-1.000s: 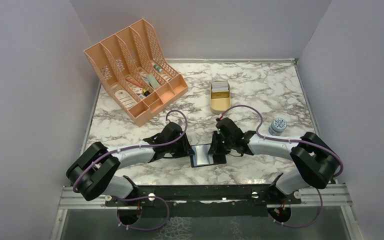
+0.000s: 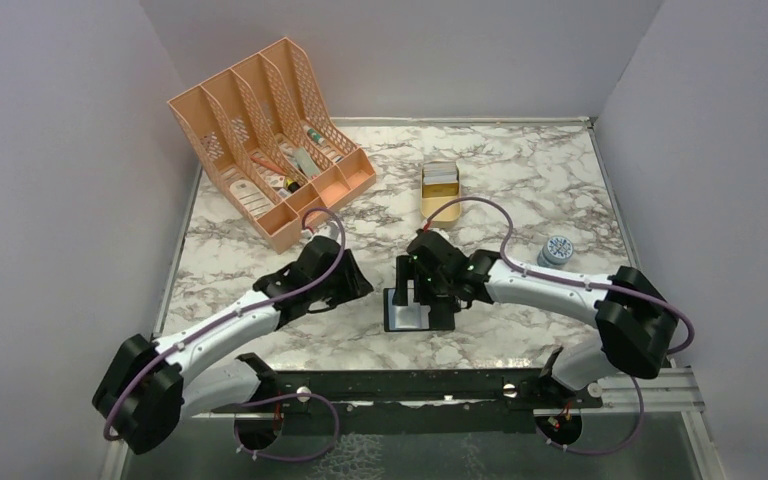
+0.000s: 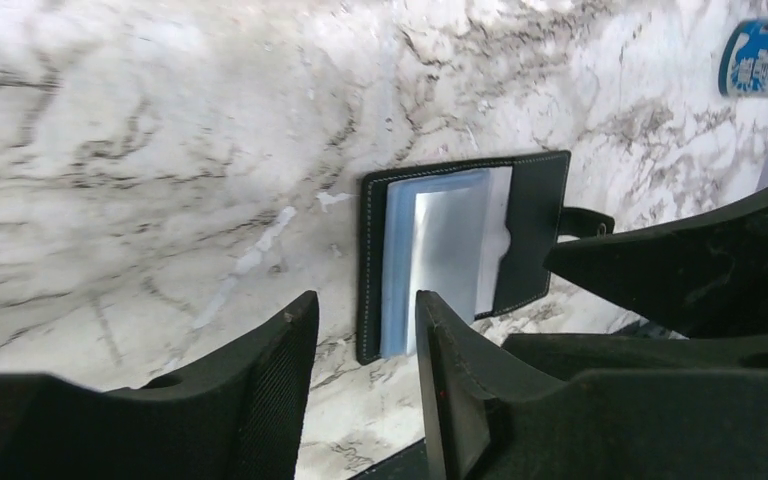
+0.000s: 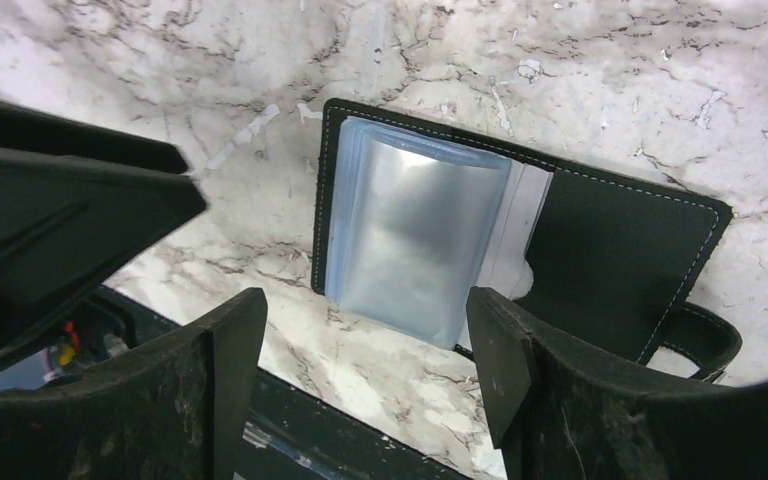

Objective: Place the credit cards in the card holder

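Observation:
The open black card holder [image 2: 442, 320] with clear plastic sleeves [image 4: 415, 225] lies on the marble table at front centre. My left gripper hangs left of it, raised, its fingers part open with nothing visible between them. My right gripper is over the holder, open and empty, and fills part of the left wrist view's right side. A yellow box [image 2: 440, 205] at the back holds a stack of pale cards [image 2: 440, 170], probably the credit cards, though too small to tell.
A peach organiser [image 2: 285, 228] with assorted items fills the back left. A blue-lidded jar [image 2: 556, 250] stands at the right. The table around the holder and beside the yellow box is clear.
Both grippers have risen from the holder; the left has moved back and left, the right slightly left. The holder stays flat on the table.

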